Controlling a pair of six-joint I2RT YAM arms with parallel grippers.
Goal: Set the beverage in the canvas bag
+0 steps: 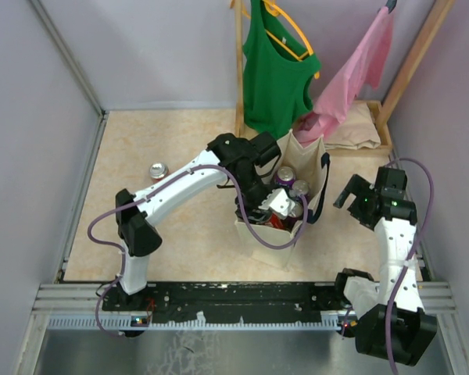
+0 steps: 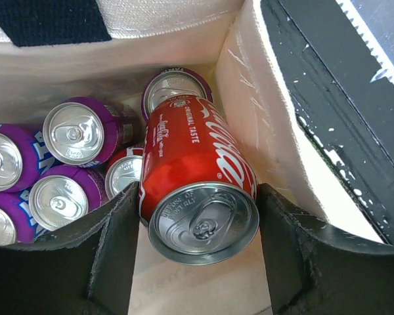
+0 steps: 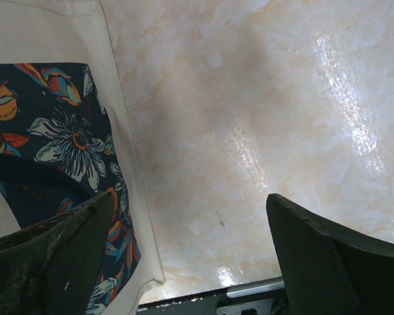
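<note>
A red Coca-Cola can [image 2: 197,157] is inside the canvas bag [image 1: 259,248], tilted with its silver top towards the left wrist camera. My left gripper has one finger on each side of it, close to its sides; whether they press on it, I cannot tell. Seen from the top view, the left gripper [image 1: 280,209] is over the bag's near part. Another silver-topped can [image 1: 158,170] stands on the table at the left. My right gripper is open and empty, beside the bag's flowered side [image 3: 72,138].
Several purple cans [image 2: 73,131] and a second red can [image 2: 123,172] stand in the bag beside the tilted one. A dark strap [image 1: 320,187] hangs at the bag's right. Behind it hang a green top [image 1: 275,78] and a pink cloth [image 1: 348,78]. The left table area is mostly clear.
</note>
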